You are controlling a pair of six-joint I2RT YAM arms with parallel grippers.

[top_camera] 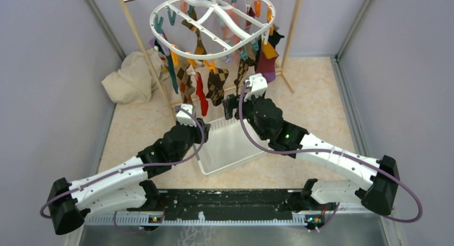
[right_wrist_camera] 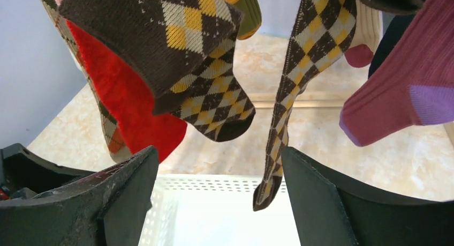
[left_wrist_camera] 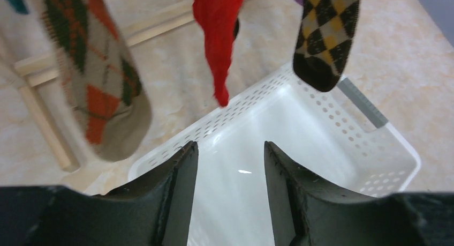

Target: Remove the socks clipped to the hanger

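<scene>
Socks hang from a white oval hanger (top_camera: 229, 31) on coloured clips: a red sock (left_wrist_camera: 219, 42), a green-orange argyle sock (left_wrist_camera: 96, 90), brown-yellow argyle socks (right_wrist_camera: 308, 53) and a maroon-purple sock (right_wrist_camera: 391, 90). My left gripper stands open below the socks, over the white basket (top_camera: 225, 160), nothing between its fingers. My right gripper is open, facing the socks; a long argyle sock hangs between its fingers' line of sight, not gripped.
A wooden rack (top_camera: 296, 21) carries the hanger. A beige cloth (top_camera: 126, 82) lies at the back left. Walls enclose both sides.
</scene>
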